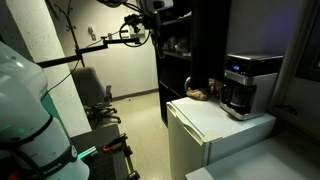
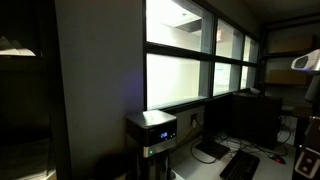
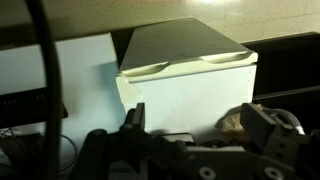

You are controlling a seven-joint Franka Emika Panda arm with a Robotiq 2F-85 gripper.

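Note:
High at the top of exterior view 1, my gripper (image 1: 150, 32) hangs above the floor, well away from the counter. In the wrist view the dark fingers of the gripper stand apart, open, with nothing seen held between them. Below them lies the white top of a small cabinet (image 3: 185, 92) with a grey front. A black and silver coffee maker (image 1: 246, 85) stands upright on that white top; its lit front panel also shows on the coffee maker (image 2: 152, 132) in exterior view 2.
Brownish items (image 1: 198, 94) sit beside the coffee maker. A dark shelf unit (image 1: 207, 45) rises behind. A white table (image 1: 270, 155) adjoins the cabinet, and a keyboard (image 2: 240, 165) and a monitor (image 2: 245, 117) occupy the desk. Much of the cabinet's top is clear.

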